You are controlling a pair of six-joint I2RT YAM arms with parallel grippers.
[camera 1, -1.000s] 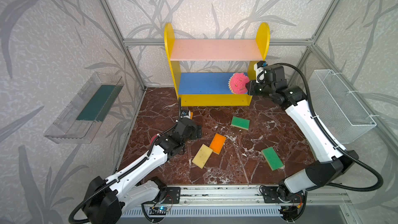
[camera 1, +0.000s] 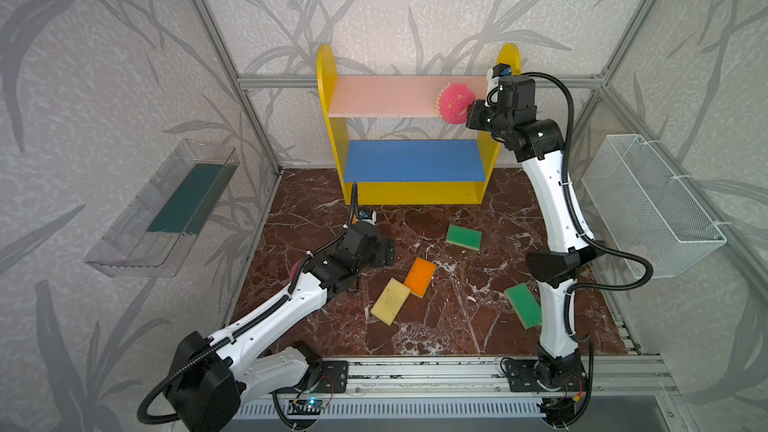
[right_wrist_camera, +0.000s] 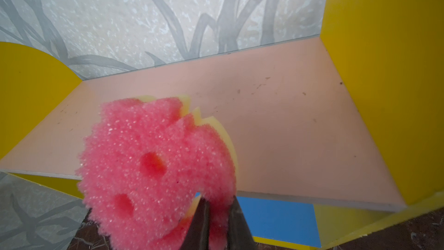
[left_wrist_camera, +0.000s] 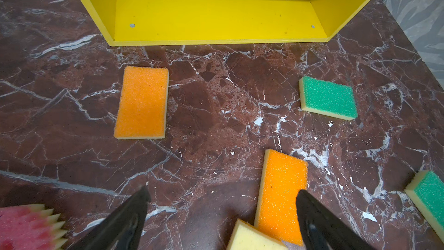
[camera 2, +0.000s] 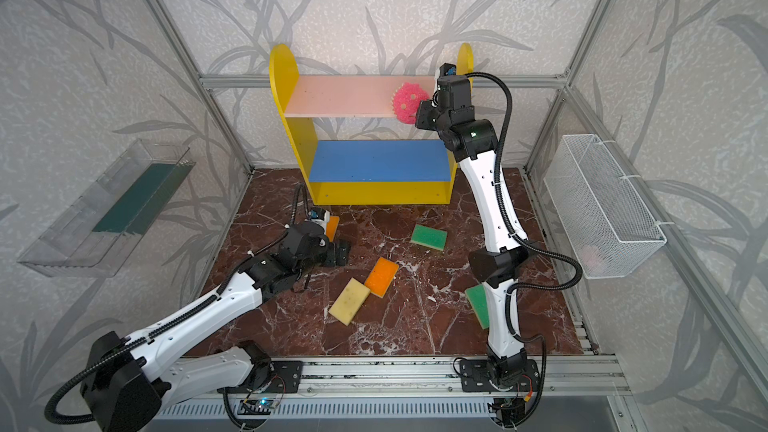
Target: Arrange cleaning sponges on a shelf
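Note:
My right gripper is shut on a pink scalloped sponge (right_wrist_camera: 157, 157) with holes in it. In the top left view this sponge (camera 1: 457, 103) appears against the right part of the pink upper shelf (camera 1: 384, 96); whether it touches the shelf cannot be told. The upper shelf is otherwise bare, and so is the blue lower shelf (camera 1: 412, 161). Over the left of the floor my left gripper stands open and empty. Below it lie two orange sponges (left_wrist_camera: 142, 102), a yellow-faced one (left_wrist_camera: 256, 238) and part of another pink sponge (left_wrist_camera: 27, 226).
Two green sponges (camera 1: 464, 237) lie on the right half of the marble floor. A clear bin (camera 1: 132, 252) hangs on the left wall and a white mesh basket (camera 1: 656, 192) on the right. Yellow side panels (right_wrist_camera: 383, 74) bound the shelf.
My right arm has raised the pink sponge from in front of the blue shelf to the pink shelf's height. The left gripper has shifted slightly to the right.

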